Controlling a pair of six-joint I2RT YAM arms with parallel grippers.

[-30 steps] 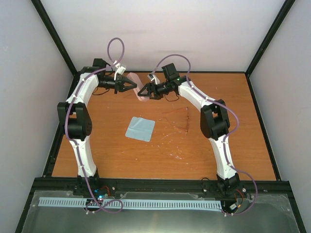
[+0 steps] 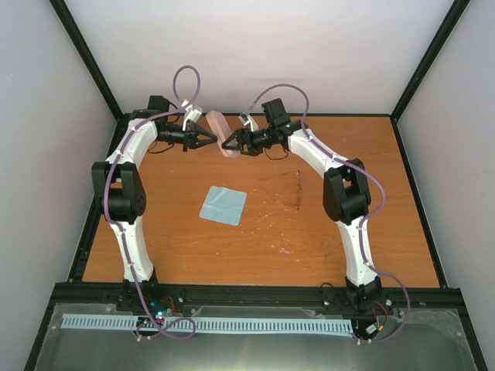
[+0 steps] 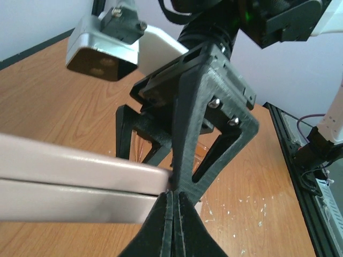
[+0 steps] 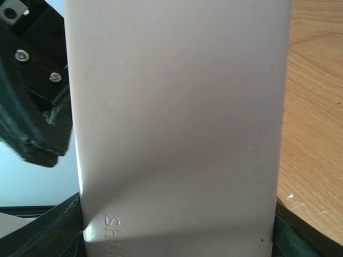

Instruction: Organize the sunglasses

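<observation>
A pink sunglasses case (image 2: 219, 131) hangs above the table, with my right gripper (image 2: 232, 141) shut on its lower part; in the right wrist view the case (image 4: 177, 123) fills the middle, embossed lettering low on its left side. My left gripper (image 2: 213, 139) is shut at the case's left side; in the left wrist view its fingertips meet right beside the case's seam (image 3: 80, 187), with nothing visible between them. No sunglasses can be seen. A light blue cloth (image 2: 223, 205) lies flat on the table.
The wooden table (image 2: 371, 201) is mostly bare, with free room around the cloth and at both sides. Dark frame rails border it, with walls beyond. Purple cables loop above both arms.
In the top view, my right gripper and the case have risen slightly toward the back since a second ago. My left gripper has dipped slightly.
</observation>
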